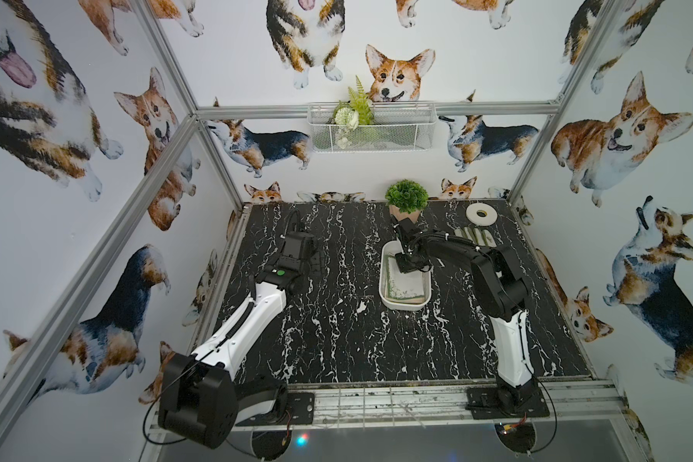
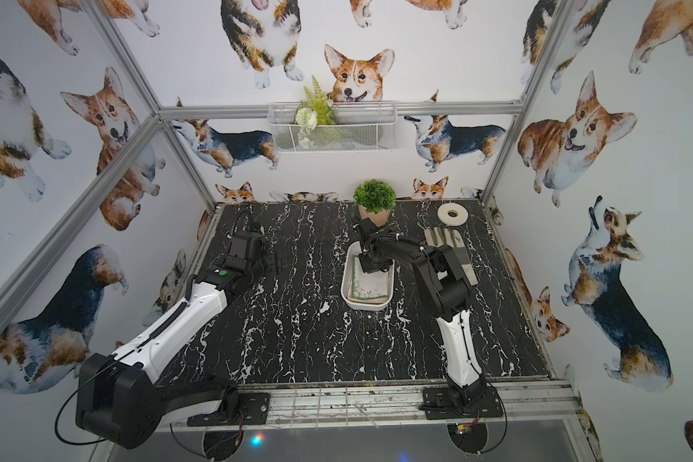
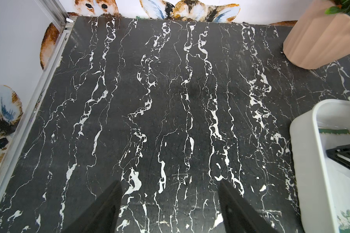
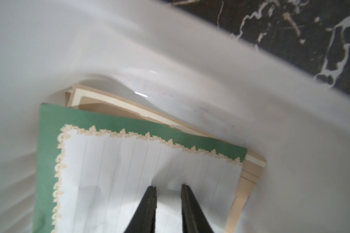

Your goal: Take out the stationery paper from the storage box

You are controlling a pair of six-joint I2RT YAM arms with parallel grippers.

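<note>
A white storage box (image 1: 382,285) stands in the middle of the table, holding stationery paper (image 4: 116,163) with a green, lace-edged border and tan sheets beneath. My right gripper is down inside the box over the paper, its two fingers slightly apart; whether they touch the paper is unclear. In the left wrist view the box (image 3: 307,163) is at the right, with the tip of the right gripper's fingers inside. My left gripper is open over bare table, left of the box, with nothing between its blurred fingers.
A potted plant (image 1: 405,196) stands behind the box. A white roll (image 1: 469,211) and a striped cloth (image 2: 462,261) lie at the right rear, partly behind the right arm. The left part of the table is clear. A wire basket (image 1: 392,134) hangs on the back wall.
</note>
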